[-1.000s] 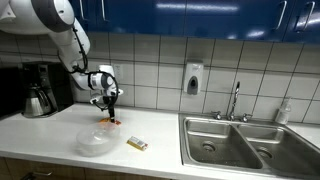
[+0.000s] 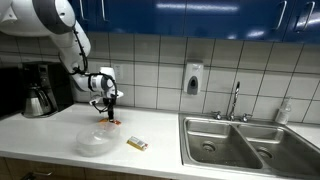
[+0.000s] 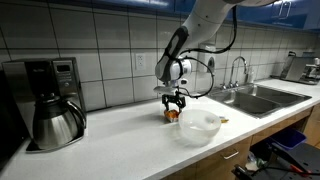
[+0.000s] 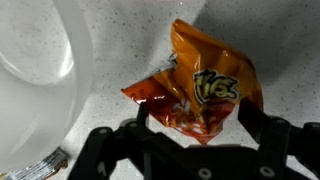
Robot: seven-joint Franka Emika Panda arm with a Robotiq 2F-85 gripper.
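Note:
An orange crinkled snack packet [image 4: 205, 85] with yellow lettering lies on the white counter, filling the middle of the wrist view. My gripper is open above it, a dark finger on either side of the packet's lower part and nothing held. From the side, the gripper [image 2: 107, 108] stands low over the packet [image 2: 112, 121]; whether the fingertips touch it cannot be told. To the packet's front left sits a translucent white bowl [image 2: 98, 138], whose curved rim also shows at the left of the wrist view. In the second exterior view the bowl [image 3: 199, 127] partly overlaps the packet [image 3: 171, 115].
Right of the bowl lies a small yellow and grey packet [image 2: 137, 143]. A coffee maker [image 3: 55, 103] takes up the counter's far left. The double sink [image 2: 235, 145] opens on the right, beneath a wall-mounted dispenser [image 2: 194, 78]. Bare counter stretches between the coffee maker and the bowl.
The arm and gripper have come slightly lower over the orange packet. The bowl and both packets look unmoved.

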